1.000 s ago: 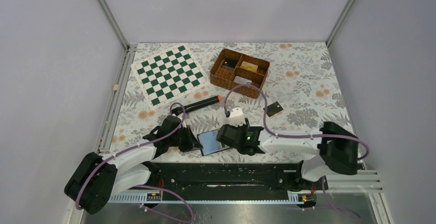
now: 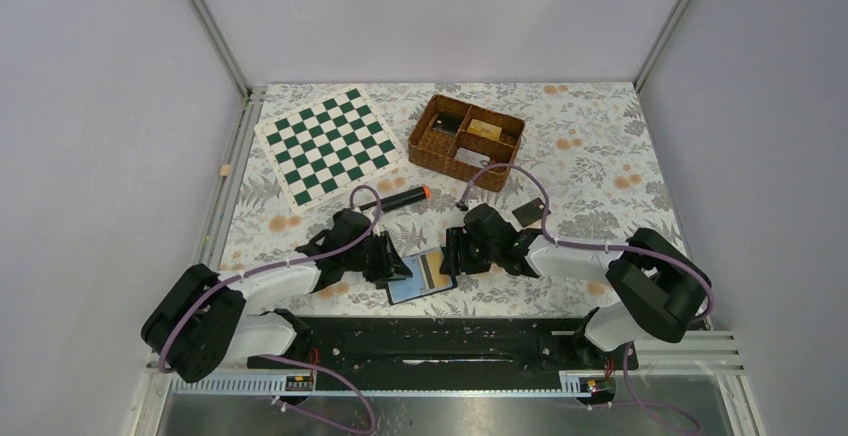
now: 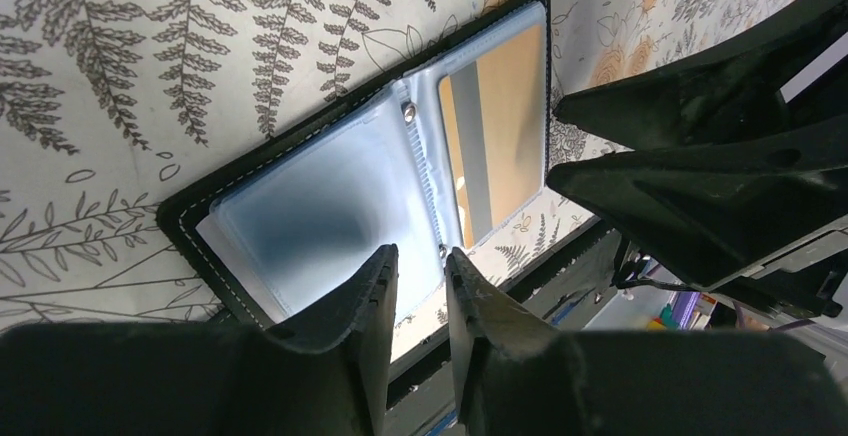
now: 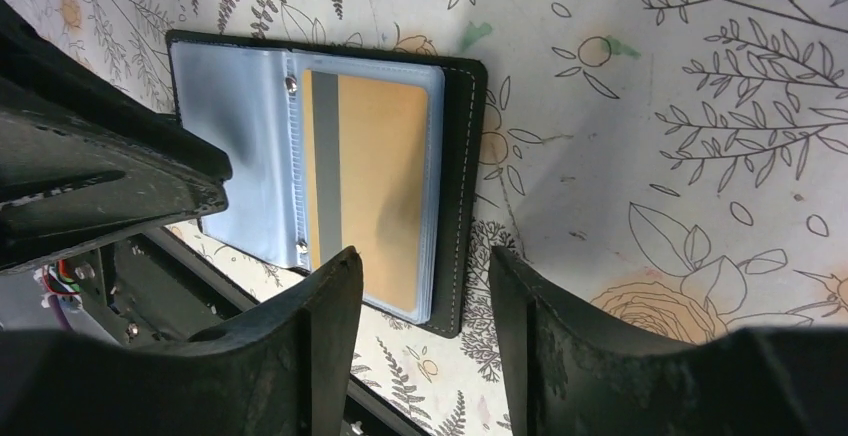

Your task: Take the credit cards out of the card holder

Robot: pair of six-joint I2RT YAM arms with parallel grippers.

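The card holder [image 2: 407, 287] lies spread on the table, black outside with clear bluish pockets. A gold card with a grey stripe [image 3: 508, 126] sits inside its right-hand pocket; the left-hand pocket [image 3: 320, 206] looks pale and shows a whitish edge. My left gripper is above the left half near the fold, fingers slightly apart and empty. Over the right edge of the holder is my right gripper, its fingers parted wider, with nothing between them. In the right wrist view the gold card [image 4: 375, 176] lies just beyond the left finger.
A wicker basket [image 2: 432, 161] with compartments stands at the back. A checkered board [image 2: 333, 146], a black tube with an orange end [image 2: 405, 198] and a small dark card-like item [image 2: 530, 212] lie around. The right side of the table is clear.
My left gripper has moved right, over the card holder. The right arm has swung to the right, uncovering the gold card. The holder stays in about the same place.
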